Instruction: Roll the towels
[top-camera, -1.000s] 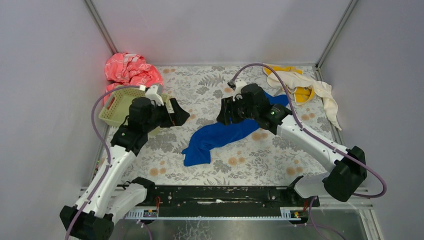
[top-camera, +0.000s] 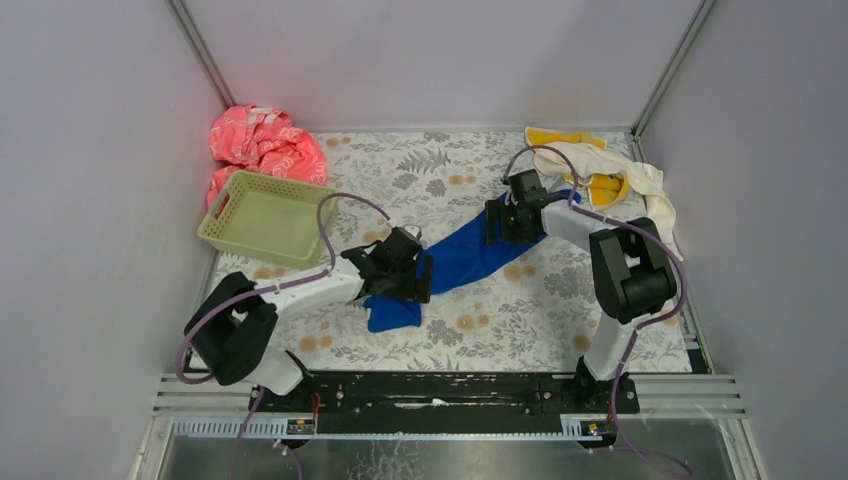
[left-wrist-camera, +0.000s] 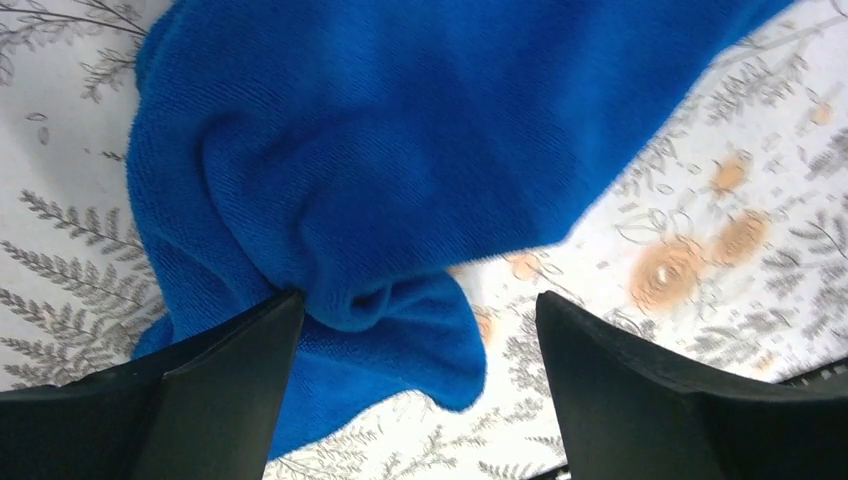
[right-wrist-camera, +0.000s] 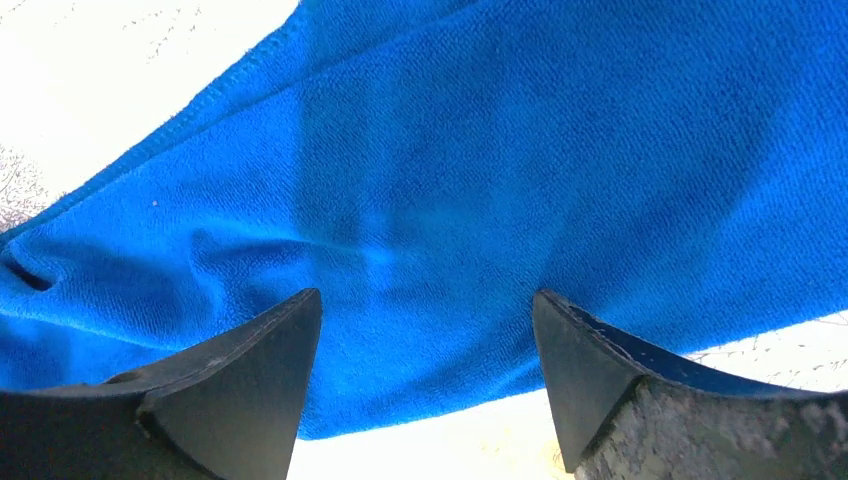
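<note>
A crumpled blue towel (top-camera: 470, 258) stretches diagonally over the patterned table, from near left to far right. Its near-left end folds over itself, with creases (left-wrist-camera: 340, 260) in the left wrist view. Over that end hangs my left gripper (top-camera: 425, 280), fingers parted, the folded cloth below and between its fingers. Toward the far-right part of the towel stands my right gripper (top-camera: 492, 222), low over the cloth, its fingers apart as well. Between its fingers in the right wrist view lies blue fabric, not visibly pinched. The arms cover parts of the towel.
A green basket (top-camera: 222, 243) stands at the left, with coral-coloured cloth (top-camera: 265, 150) behind it. White and yellow towels (top-camera: 640, 180) lie heaped at the back right. The table's front middle (top-camera: 520, 330) is bare.
My left gripper has come down and right from beside the basket to the towel's near end. The right one has moved right and lower, over the towel's far part. The towel looks unmoved.
</note>
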